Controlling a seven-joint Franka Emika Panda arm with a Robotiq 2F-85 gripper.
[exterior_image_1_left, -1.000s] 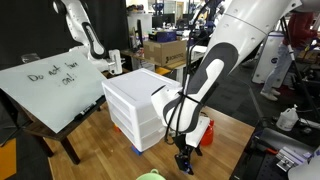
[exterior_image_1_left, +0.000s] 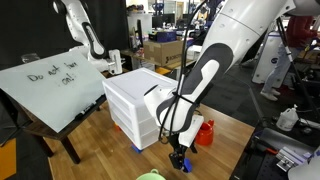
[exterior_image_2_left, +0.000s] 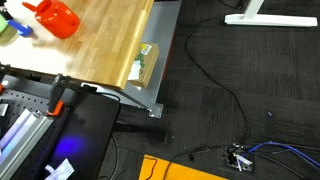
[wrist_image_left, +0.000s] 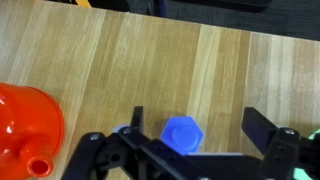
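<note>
A blue object (wrist_image_left: 181, 133) with a roughly six-sided outline stands on the wooden table (wrist_image_left: 160, 65). In the wrist view it lies between the dark fingers of my open gripper, nearer the left one. Exterior view 1 shows the gripper (exterior_image_1_left: 183, 160) low over the table, close above the blue object (exterior_image_1_left: 187, 168). Contact between the fingers and the object cannot be made out. Part of the object's near side is hidden by the gripper body.
A red pot-like vessel (wrist_image_left: 25, 130) stands to the left in the wrist view, a green item (wrist_image_left: 306, 140) to the right. The green bowl (exterior_image_1_left: 151, 175) is near the front. A white box (exterior_image_1_left: 135, 105) stands behind. Bare tabletop lies above the blue object in the wrist view.
The gripper has shifted only slightly, and a little more of the blue object shows beneath it. The other things have stayed in place.
</note>
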